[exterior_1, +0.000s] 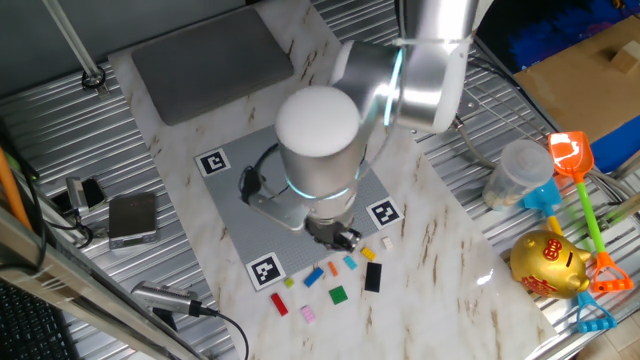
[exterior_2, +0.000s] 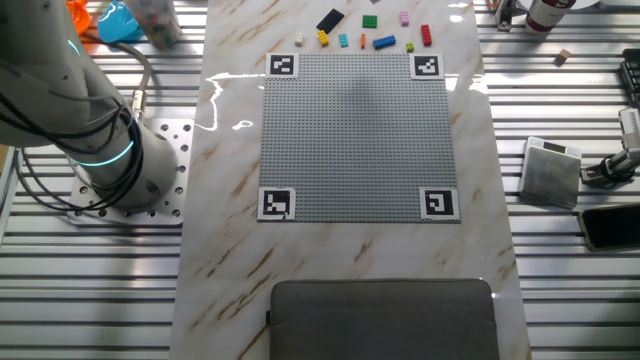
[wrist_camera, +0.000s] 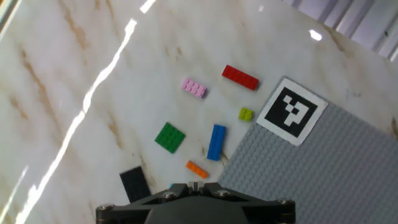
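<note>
My gripper shows at the bottom of the wrist view, its fingertips close together and nothing visible between them. In exterior view 1 the gripper (exterior_1: 346, 240) hangs over the edge of the grey studded baseplate (exterior_1: 235, 215), near the loose bricks. Spread on the marble are a red brick (wrist_camera: 240, 77), a pink brick (wrist_camera: 194, 88), a lime brick (wrist_camera: 245, 114), a green brick (wrist_camera: 170, 137), a blue brick (wrist_camera: 216, 142), an orange brick (wrist_camera: 197, 169) and a black piece (wrist_camera: 135, 183). Cyan (exterior_2: 343, 41), yellow (exterior_2: 323, 39) and white (exterior_2: 299, 39) bricks lie in the same group.
Marker tags sit on the baseplate's corners, one tag (exterior_2: 439, 204) among them; its studs are bare. A grey case (exterior_1: 212, 62) lies beyond it. Off the marble stand a plastic cup (exterior_1: 519, 172), a gold piggy bank (exterior_1: 549, 264) and toy shovels (exterior_1: 572, 157).
</note>
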